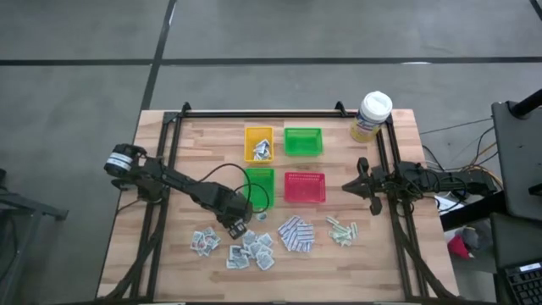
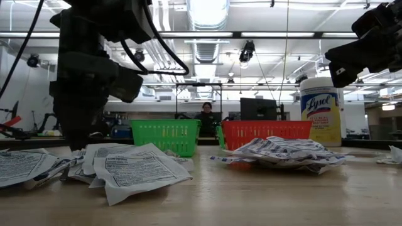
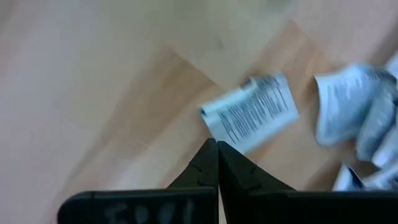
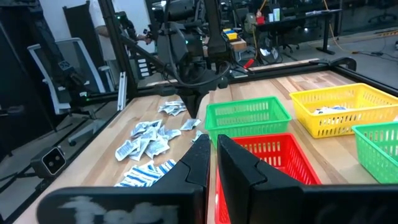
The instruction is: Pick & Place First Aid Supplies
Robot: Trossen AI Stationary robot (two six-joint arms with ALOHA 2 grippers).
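Note:
My left gripper [image 1: 239, 234] is shut, with nothing between its fingers. In the left wrist view, which is blurred, a small white printed packet [image 3: 255, 113] lies on the wood just past the closed fingertips. A pile of white packets [image 1: 252, 250] sits close to that gripper, and another pile [image 1: 204, 241] is further left. Blue-striped packets [image 1: 296, 234] are heaped right of centre, with slim pale green-and-white packs [image 1: 342, 232] beyond them. Off to the right, my right gripper hangs shut and empty, clear of the supplies.
Four baskets stand centrally: yellow [image 1: 258, 131] holding some packets, green [image 1: 303, 141], a nearer green [image 1: 269, 174] beside the left arm, and red [image 1: 305, 187]. A wipes canister [image 1: 370, 117] is at the back right. Bare wood lies along the front edge.

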